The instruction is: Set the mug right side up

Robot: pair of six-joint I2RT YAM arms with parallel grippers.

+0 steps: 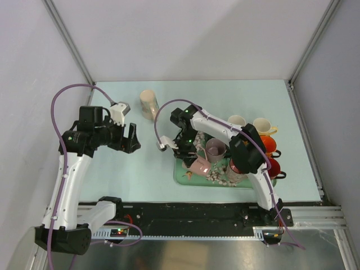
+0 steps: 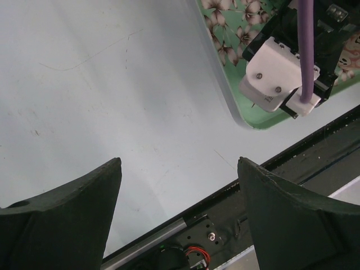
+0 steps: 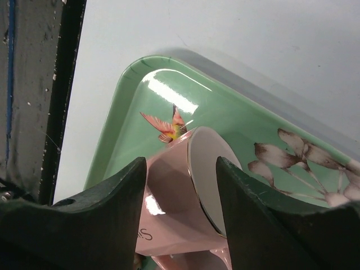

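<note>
A pink mug (image 1: 201,167) (image 3: 169,197) lies on its side at the near left of the green tray (image 1: 221,184). My right gripper (image 1: 188,157) is low over it, fingers part open on either side of the mug's rim end, seen closely in the right wrist view; whether they touch it is unclear. My left gripper (image 1: 130,138) hangs open over the empty left part of the table, nothing between its fingers.
Several mugs stand in the tray's right part, including red, orange and white ones, close around the right arm. A beige mug (image 1: 147,102) lies at the back left. The left of the table is clear except for the beige mug.
</note>
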